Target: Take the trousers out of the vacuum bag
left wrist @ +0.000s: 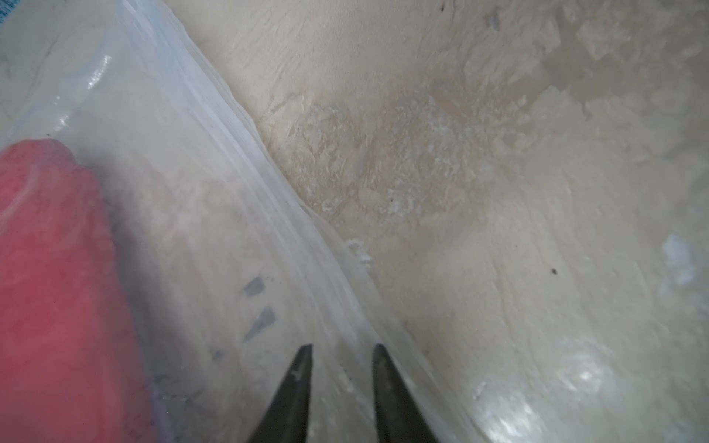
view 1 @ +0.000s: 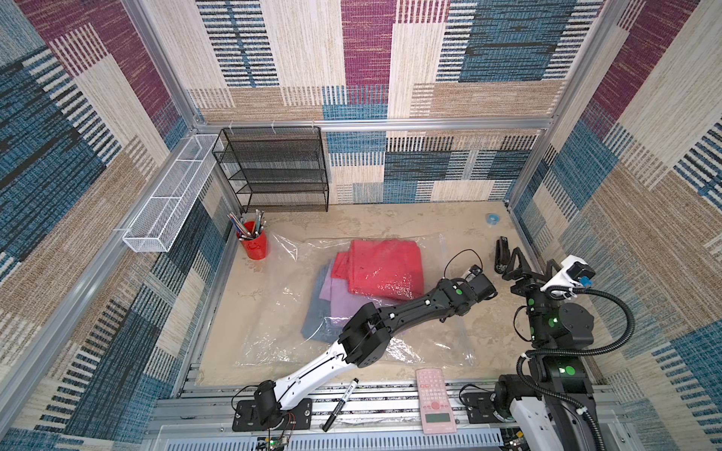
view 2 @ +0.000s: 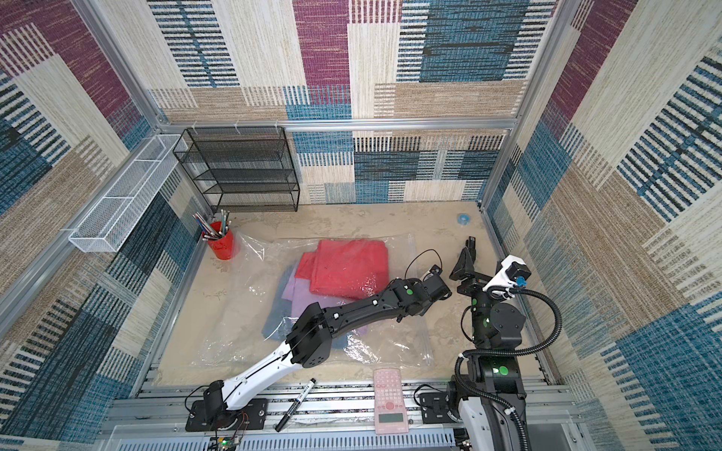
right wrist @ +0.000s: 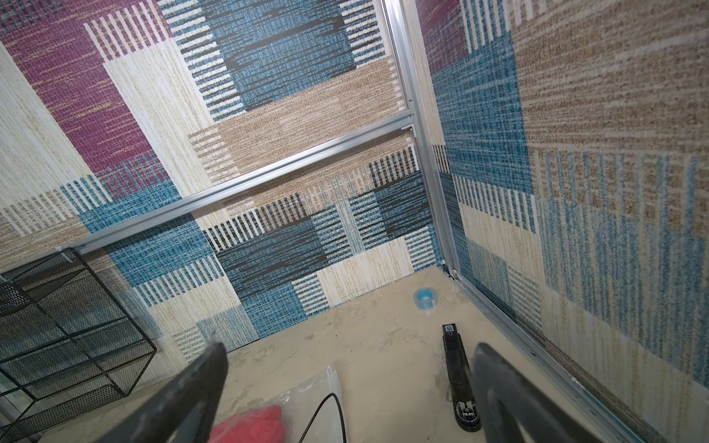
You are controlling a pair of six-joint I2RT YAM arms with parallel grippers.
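Observation:
A clear vacuum bag lies flat on the table with folded clothes inside: a red one on top, a lilac one and a blue-grey one below. Which of these is the trousers I cannot tell. At the bag's right edge, my left gripper points down with a narrow gap between its fingers; plastic film shows behind them, and whether they touch it is unclear. The left arm covers part of the clothes in both top views. Off to the right, my right gripper is wide open and empty, raised clear of the bag.
A black stapler and a blue tape roll lie at the right. A red pen cup stands back left, near a black mesh rack. A pink calculator and a marker lie along the front.

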